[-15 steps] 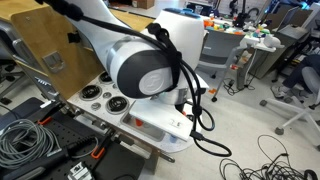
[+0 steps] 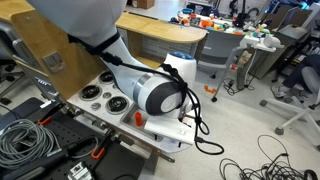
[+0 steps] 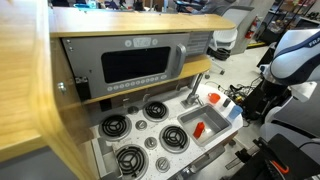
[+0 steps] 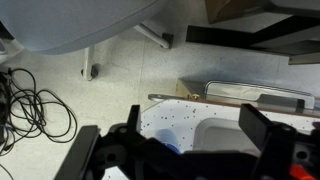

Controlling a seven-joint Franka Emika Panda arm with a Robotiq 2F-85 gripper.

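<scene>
My gripper stands open in the wrist view, its dark fingers wide apart with nothing held between them. Below it lie the white counter's corner and a blue round thing (image 4: 168, 138) on it. The grey sink (image 4: 206, 130) is at the right of that corner. In exterior view 2 a red object (image 3: 199, 129) lies in the sink, and a small orange-red item (image 3: 214, 98) sits on the counter behind. The white arm (image 3: 292, 62) is at the right, beyond the counter's end. Exterior view 1 mostly hides the gripper behind the arm.
Stove burners (image 3: 116, 125) lie left of the sink, with a microwave (image 3: 138, 72) behind them. A grey chair (image 4: 80, 22) and loose black cables (image 4: 38, 105) are around the floor beside the counter. Open floor shows between.
In exterior view 1 the white arm has come down and away from the camera. More of the burners and the worktable behind now shows.
</scene>
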